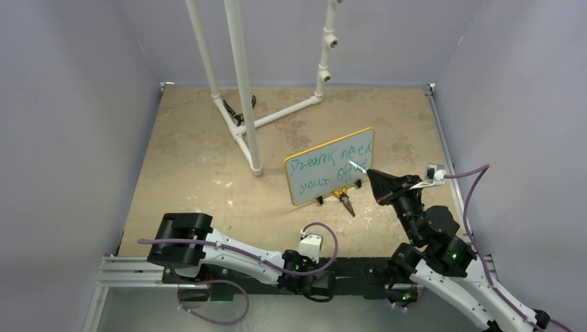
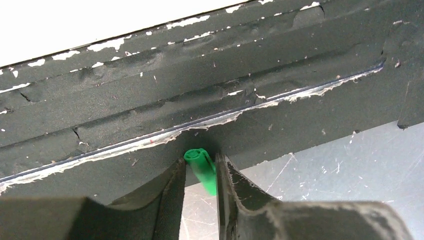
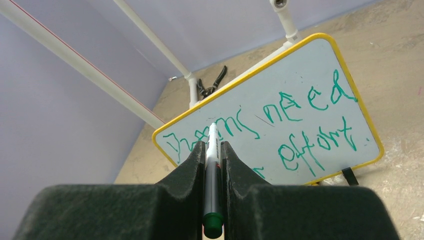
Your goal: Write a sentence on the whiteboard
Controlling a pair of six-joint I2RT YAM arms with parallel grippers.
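Note:
The whiteboard [image 1: 329, 166], yellow-edged, leans on the table with green writing reading roughly "Dreams need your effort". My right gripper is shut on a white marker [image 3: 212, 187] with a green end; its tip [image 1: 351, 163] overlaps the board in the top view, and contact cannot be told. At the table's front edge, the left gripper has its fingers part open. A green cap [image 2: 202, 170] shows tilted between them, close to the right-hand finger; whether it is still gripped is unclear. The top view hides these fingertips against dark surroundings.
Yellow-handled pliers [image 1: 344, 200] lie below the board. Behind it stands a white pipe frame [image 1: 287, 111], with black-handled pliers [image 1: 237, 116] at its base. A black strip [image 2: 210, 65] runs along the front edge, with grey floor [image 2: 320, 175] beyond. The table's left side is clear.

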